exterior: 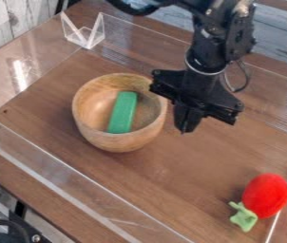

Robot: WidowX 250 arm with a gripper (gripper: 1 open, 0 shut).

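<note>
My black gripper (187,118) hangs just right of the wooden bowl (98,133), above the tabletop, with its fingers shut and nothing visible between them. Inside the bowl lies a green block (122,112). A red object (267,196) with a green top lies at the lower right, apart from the bowl and gripper.
The wooden table (172,190) is clear in front of the bowl and at its left. A clear plastic bracket (83,30) stands at the back left. Transparent strips or panels run along the table's edges.
</note>
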